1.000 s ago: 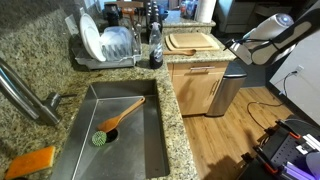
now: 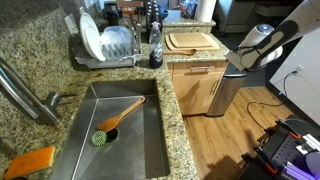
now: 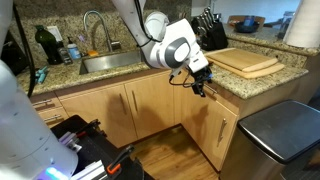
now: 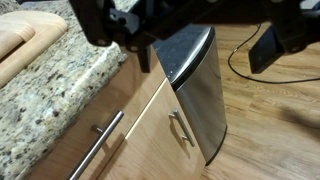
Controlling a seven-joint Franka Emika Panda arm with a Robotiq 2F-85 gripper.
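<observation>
My open gripper hangs in front of the counter, its dark fingers well apart and nothing between them. In the second exterior view, the gripper (image 3: 198,86) is by the wooden cabinet front, just below the counter edge. A drawer with a long metal handle (image 4: 95,146) shows at lower left in the wrist view, and a cabinet door with a shorter handle (image 4: 181,128) is beside it. Neither handle is within the fingers. The white arm (image 2: 258,46) reaches in from the right in the first exterior view.
A steel bin (image 4: 203,95) with a dark lid stands beside the cabinets. Cutting boards (image 2: 193,42) lie on the granite counter. The sink (image 2: 115,130) holds a wooden brush (image 2: 121,113). Dishes stand in a rack (image 2: 108,45). Open wooden floor (image 2: 212,140) lies before the cabinets.
Over the last second the white arm has come down at the counter's right end, bringing the gripper lower. The counter items, sink and cabinets look unchanged.
</observation>
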